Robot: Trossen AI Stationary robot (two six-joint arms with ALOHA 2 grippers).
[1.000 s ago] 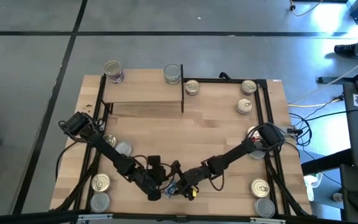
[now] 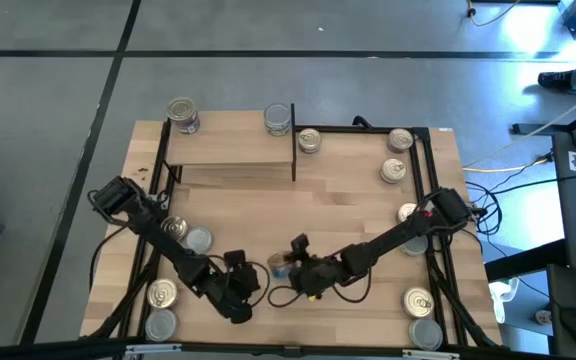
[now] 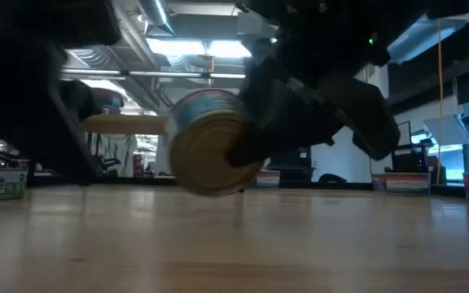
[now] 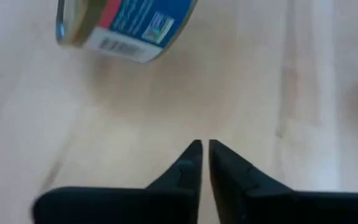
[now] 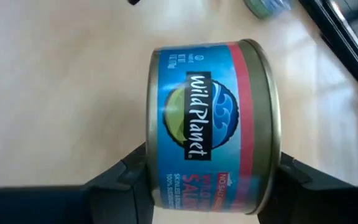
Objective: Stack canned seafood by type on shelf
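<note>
A blue, pink-striped salmon can is clamped between the fingers of my right gripper, its label facing that camera. The low view shows the same can tilted and held above the tabletop. From overhead, the right gripper holds it near the middle of the table. My left gripper is shut with its tips together and nothing between them; the can hangs apart, beyond the tips. The wooden shelf stands at the back left, with a can on its left end and another can on its right.
Beside the shelf's right end sits a can. Several more cans line both sides, among them one can at the right and one can at the left. Black frame rails border the workspace. The tabletop before the shelf is bare.
My right gripper has carried the salmon can away from the left gripper, toward the back of the table.
</note>
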